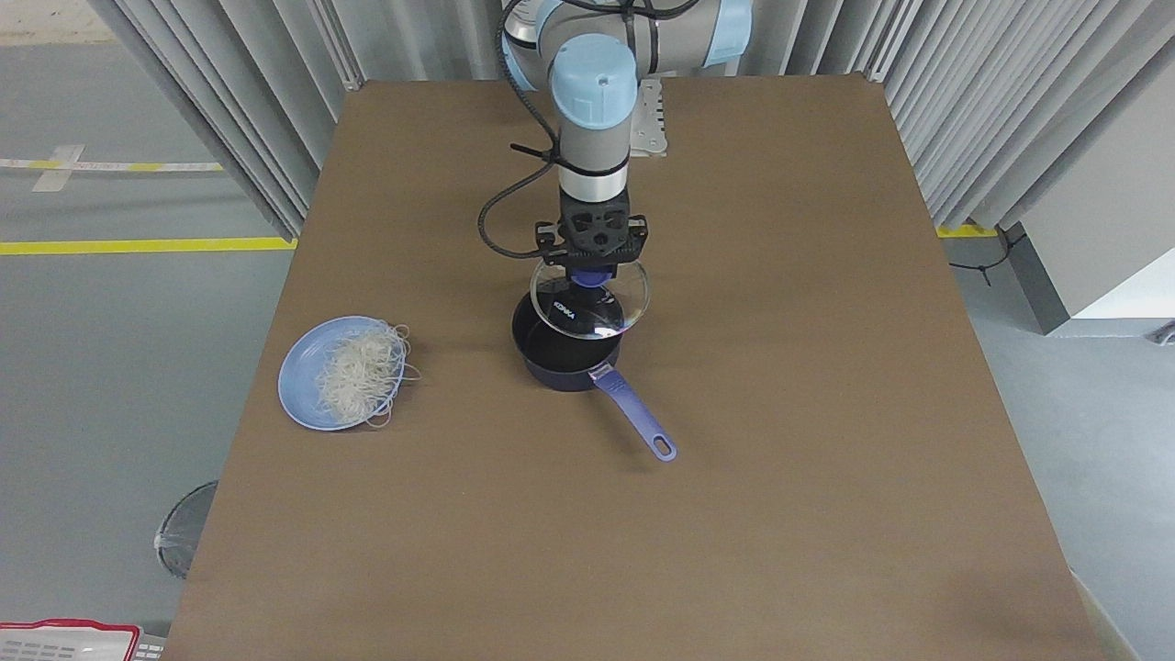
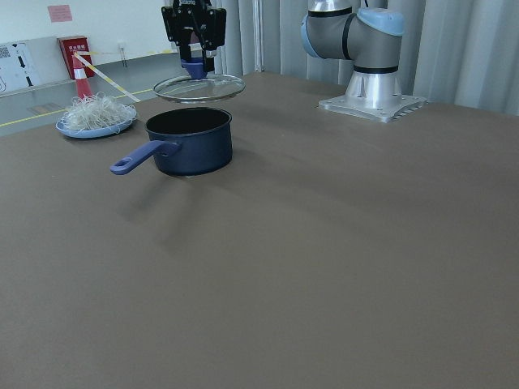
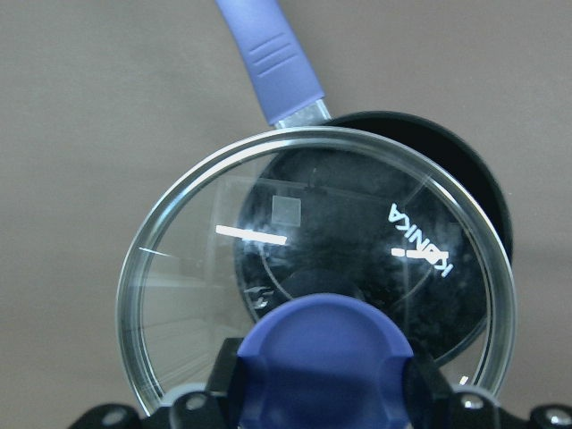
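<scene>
My gripper point(image 1: 590, 264) is shut on the blue knob point(image 3: 323, 357) of a glass pot lid point(image 2: 199, 91), which hangs raised above a dark blue saucepan point(image 2: 190, 150), offset toward the back, leaving part of the pan's inside uncovered. The pan stands on the table with its blue handle point(image 1: 633, 409) pointing to the front right in the front view. In the wrist view the lid point(image 3: 188, 259) fills much of the frame, with the pan partly seen through it.
A light blue plate point(image 1: 303, 386) of white noodles point(image 1: 358, 375) lies left of the pan in the front view. The rest of the brown tabletop point(image 1: 826, 441) is clear, apart from the robot's base at the back.
</scene>
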